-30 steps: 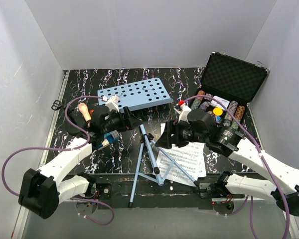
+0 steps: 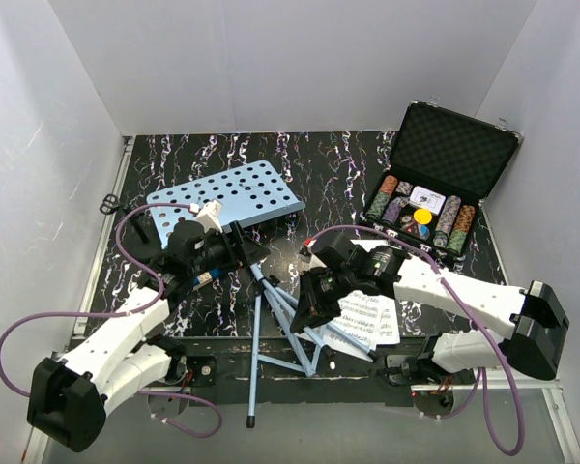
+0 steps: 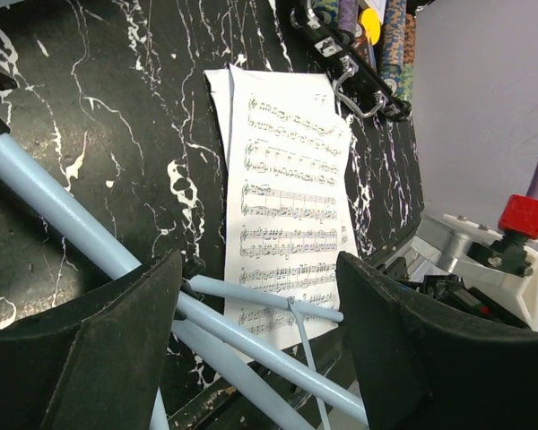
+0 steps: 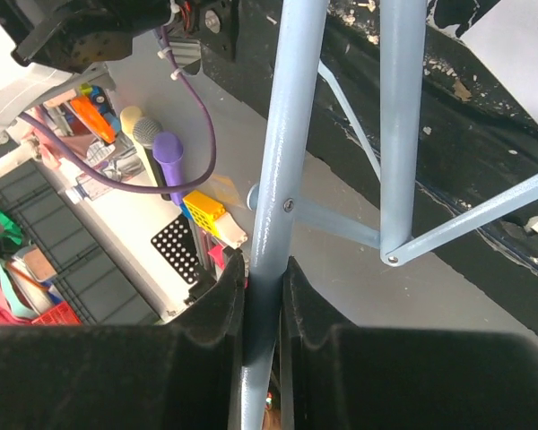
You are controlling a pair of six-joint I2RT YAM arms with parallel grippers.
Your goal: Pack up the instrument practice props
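A light blue folding music-stand base stands over the front edge, its tubes angled across the middle. My right gripper is shut on one of its tubes. My left gripper is open by the upper end of the tube; in the left wrist view the tubes pass below its fingers. The perforated blue desk panel lies at the back left. Sheet music lies on the marble top to the right of the stand, partly under its tubes and my right arm.
An open case of poker chips stands at back right. Dark items, including a scissor-like handle, lie at the left behind my left arm. White walls enclose the back and sides. The back middle of the top is clear.
My right gripper has come down-left and shut on the tube. The stand has shifted left, and so has the perforated panel. My left gripper has moved slightly left.
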